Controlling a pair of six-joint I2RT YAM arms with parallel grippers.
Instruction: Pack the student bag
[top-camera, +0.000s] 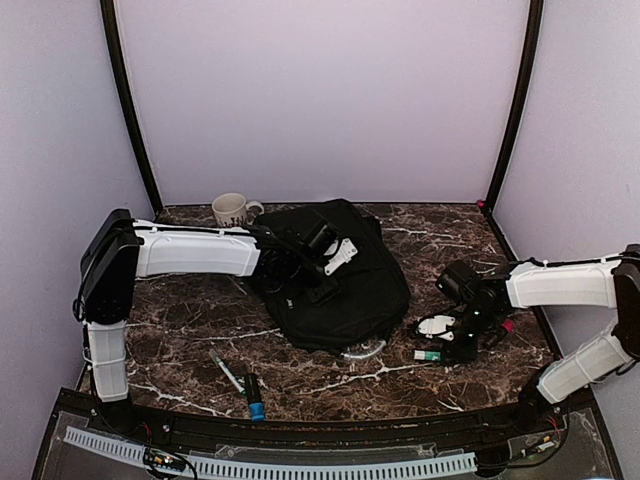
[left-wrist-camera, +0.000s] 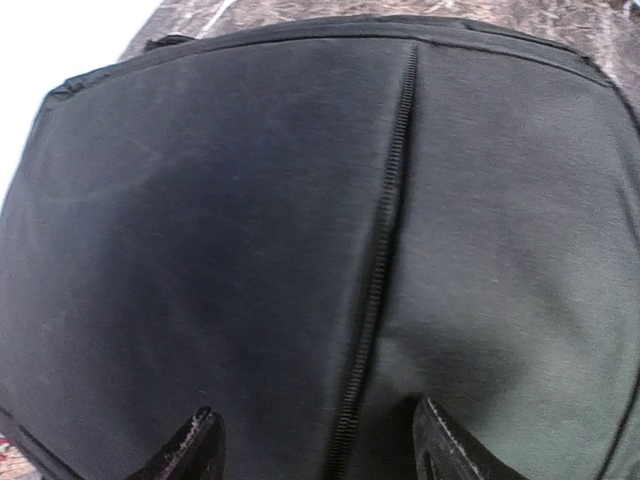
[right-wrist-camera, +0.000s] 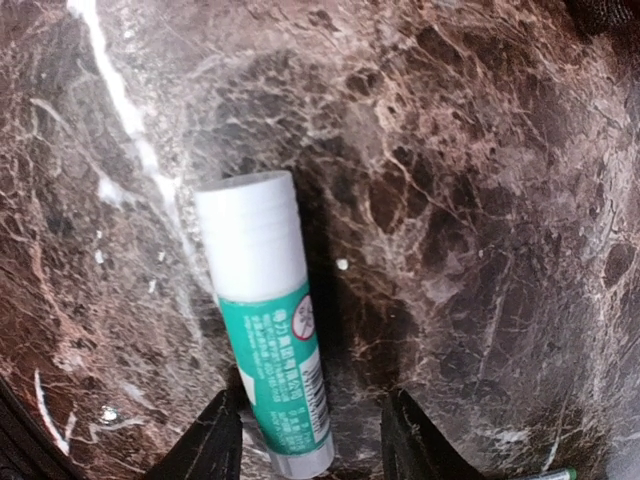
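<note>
The black bag (top-camera: 345, 305) lies flat on the marbled table. Over its middle hangs my left gripper (top-camera: 325, 285); in the left wrist view, its fingers (left-wrist-camera: 205, 440) are apart on either side of the bag's zipper (left-wrist-camera: 375, 285), holding nothing. A glue stick (right-wrist-camera: 270, 290) with a white cap and green label appears in the right wrist view, on or close to the table. The lower end of the glue stick is between the parted fingers of my right gripper, close to the left one, with a gap on the right side.
A white mug (top-camera: 230, 209) stands behind the bag. Toward the front left lie a slim pen (top-camera: 227, 370) and a black-and-blue marker (top-camera: 254, 398). A clear curved piece (top-camera: 364, 350) touches the bag's front edge. Bare table shows between the marker and the glue stick.
</note>
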